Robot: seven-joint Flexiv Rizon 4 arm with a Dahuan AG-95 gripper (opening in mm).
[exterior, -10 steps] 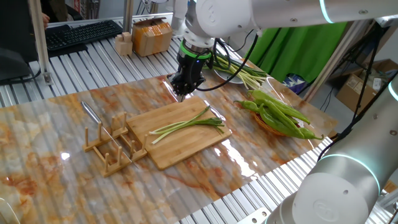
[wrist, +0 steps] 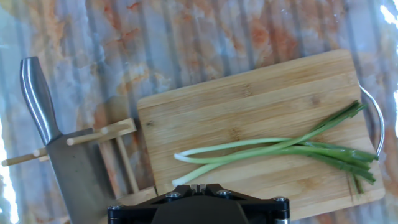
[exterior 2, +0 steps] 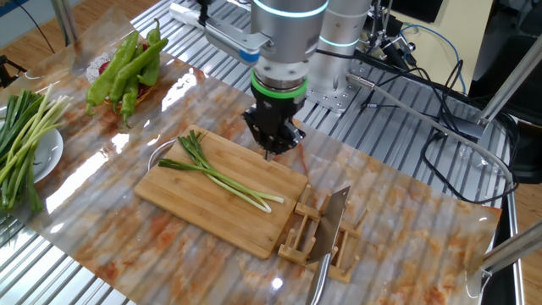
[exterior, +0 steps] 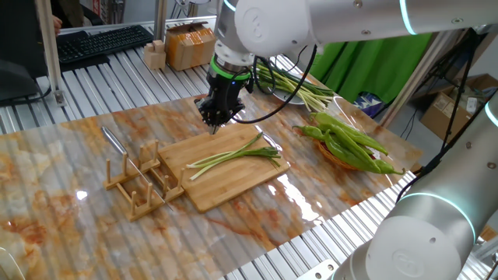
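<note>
Above the far long edge of the wooden cutting board (exterior: 206, 190), as exterior view 1 shows it, hangs my gripper (exterior: 215, 129). Its narrow fingertips look closed together in the wrist view, so it appears shut, with nothing visible between them. Several green onions (wrist: 273, 149) lie across the board, white ends toward the knife side. A cleaver (exterior 2: 329, 233) with a metal handle leans in a wooden peg rack (exterior 2: 339, 273) beside the board's short edge. In the wrist view, the cleaver's handle (wrist: 38, 99) is clear, while the lower blade runs out of frame.
Green peppers (exterior: 346, 144) fill a basket at the right of exterior view 1. More green onions (exterior 2: 25, 144) rest on a white plate (exterior 2: 48, 152). A cardboard box (exterior: 191, 45) and keyboard (exterior: 105, 44) stand behind. The marbled tabletop (exterior: 54, 210) left of the rack is clear.
In exterior view 1 my gripper has shifted left and slightly down, toward the rack side. The board, onions, cleaver and rack have stayed in place.
</note>
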